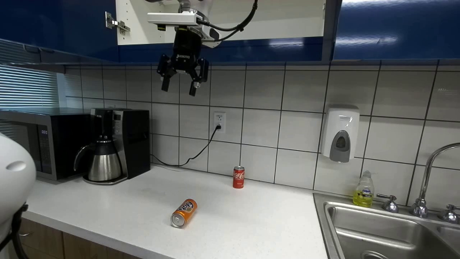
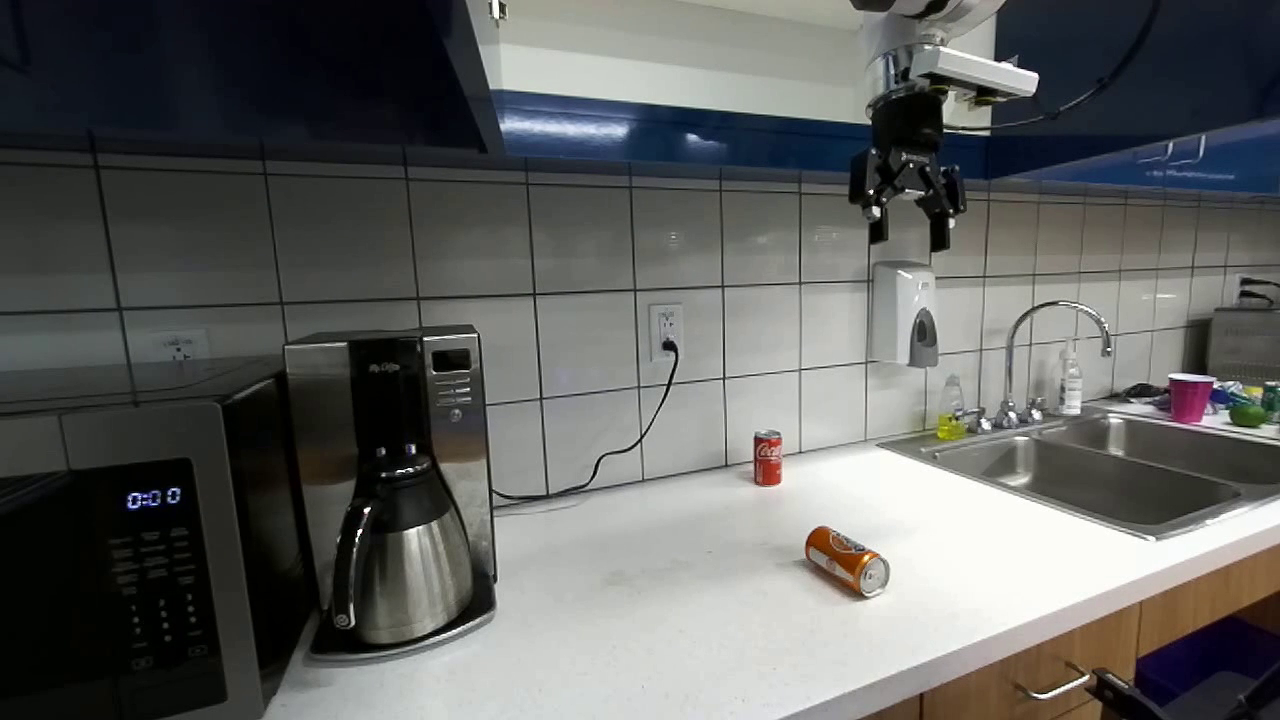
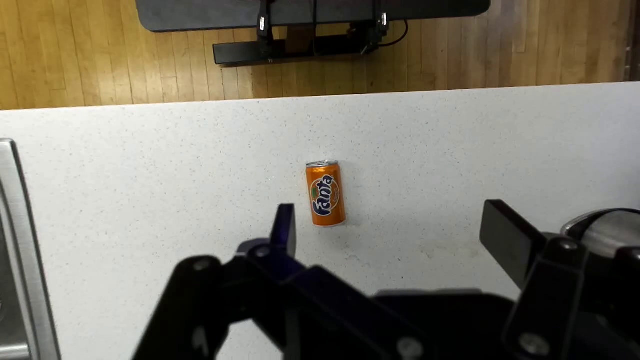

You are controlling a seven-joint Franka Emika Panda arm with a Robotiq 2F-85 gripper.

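Note:
My gripper (image 1: pixel 179 88) hangs high above the counter, pointing down, with its two fingers spread wide and nothing between them. An orange Fanta can (image 1: pixel 184 213) lies on its side on the white counter, well below the gripper. In the wrist view the same Fanta can (image 3: pixel 325 193) shows label up, beyond the fingertips and towards the counter's front edge. Upright near the tiled wall stands a red Coca-Cola can (image 2: pixel 768 458); the wrist view does not show it.
A coffee maker (image 2: pixel 408 504) with a steel carafe and a microwave (image 2: pixel 144 564) fill the left end. To the right is the sink (image 2: pixel 1080 468). Above, an open cabinet (image 1: pixel 267 21) sits close to the arm. Counter space around the cans is clear.

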